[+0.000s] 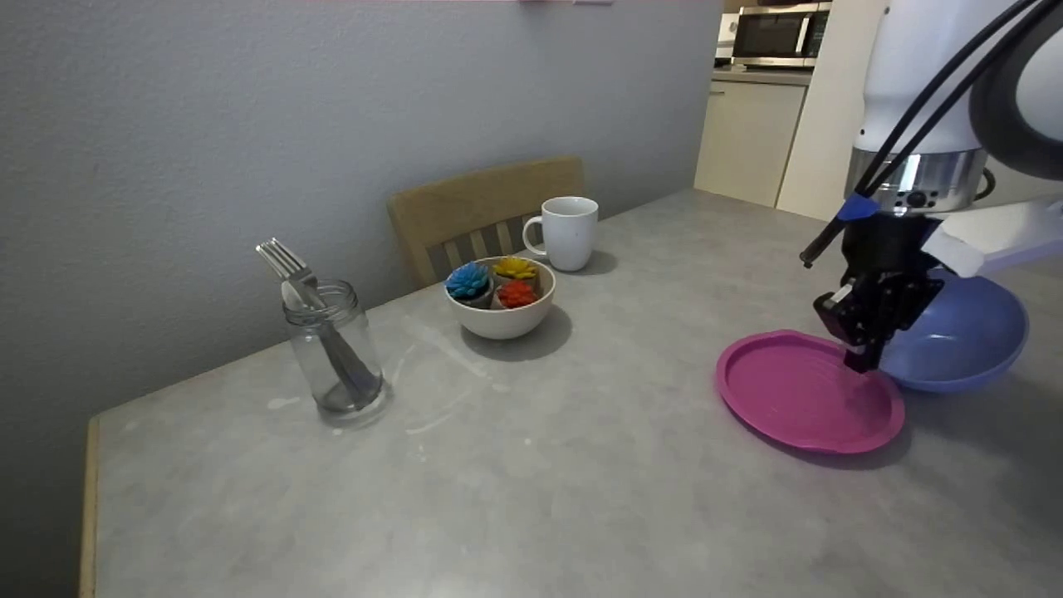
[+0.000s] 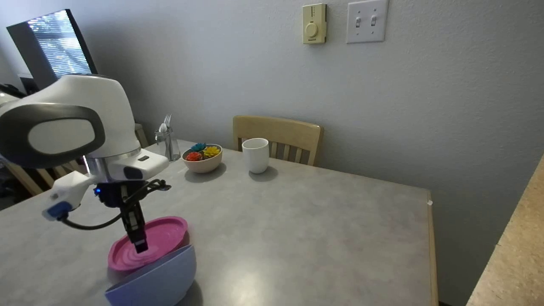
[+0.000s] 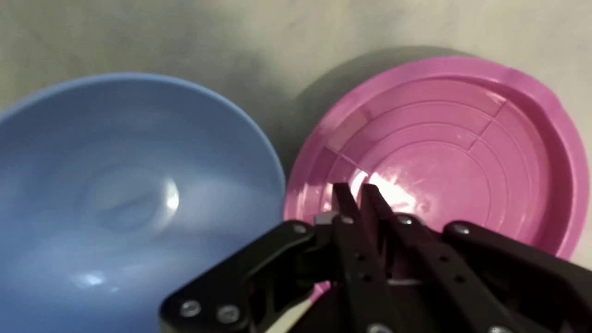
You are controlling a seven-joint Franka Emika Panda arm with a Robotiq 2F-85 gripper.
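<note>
A round pink lid (image 1: 802,394), with a raised rim and ring pattern, is just above or on the grey table, its shadow close beneath. At its rim my gripper (image 1: 863,360) points down, shut on the lid; in the wrist view the gripper's (image 3: 355,194) fingers are nearly together over the pink surface and hide the exact pinch. Right beside the lid, a blue bowl (image 3: 138,127) is empty. It stands tilted, as the slanted bowl (image 2: 158,280) in exterior view 2 makes clear. Lid and bowl edges meet or nearly meet.
Toward the wall stand a glass jar (image 1: 335,364) with cutlery, a white bowl (image 1: 503,321) of three small coloured succulents, and a white mug (image 1: 570,235). A wooden chair (image 1: 483,199) is behind them. Most of the table's middle is free.
</note>
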